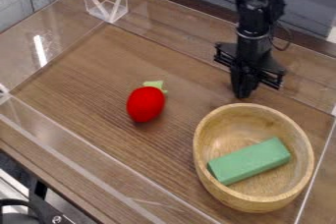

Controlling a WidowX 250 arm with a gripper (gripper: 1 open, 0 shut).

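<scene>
My gripper [245,83] reaches down from the top right over the wooden table [85,105], behind the wooden bowl [227,128]. Its tips are low and dark; I cannot tell whether anything is between them. A red tomato-like object [144,103] with a green top lies left of centre, apart from the gripper. The bowl at the bottom right holds a green block [250,161].
The table's left is bare, but a small clear, white-edged holder stands at the upper left. Its raised back edge runs along the top, and dark cables show past the front left edge at the bottom left.
</scene>
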